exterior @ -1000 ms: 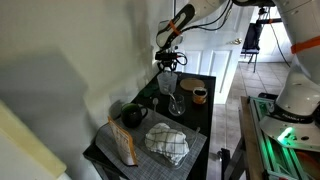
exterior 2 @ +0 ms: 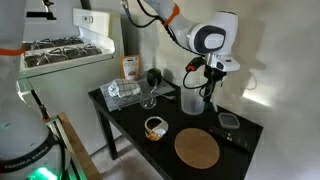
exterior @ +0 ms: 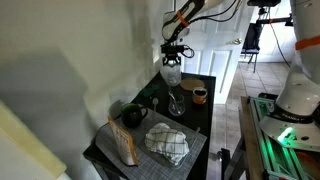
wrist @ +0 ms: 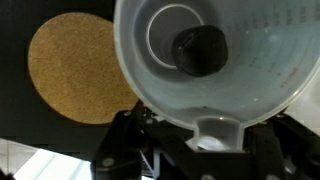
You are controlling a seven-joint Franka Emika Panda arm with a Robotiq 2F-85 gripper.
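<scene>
A clear plastic pitcher [exterior 2: 192, 101] hangs from my gripper above the dark counter. From above, in the wrist view, a dark rounded object [wrist: 200, 50] lies inside the pitcher [wrist: 150, 85], whose pale lip points toward my gripper. My gripper [exterior: 173, 58] is just above the pitcher in exterior view 1, and in exterior view 2 the gripper [exterior 2: 208, 90] hangs at the pitcher's right side. It is shut on the edge of the pitcher.
A round cork mat [exterior 2: 197, 150] lies right of a jar [exterior 2: 156, 128] with a brown-rimmed top. A glass [exterior 2: 149, 99] stands near a dish rack [exterior 2: 124, 95]. A dark mug or pot [exterior 2: 154, 77] is at the back. A dark flat item [exterior 2: 229, 138] lies by the wall.
My gripper has risen and shifted slightly right in exterior view 1. The pitcher has risen with my gripper.
</scene>
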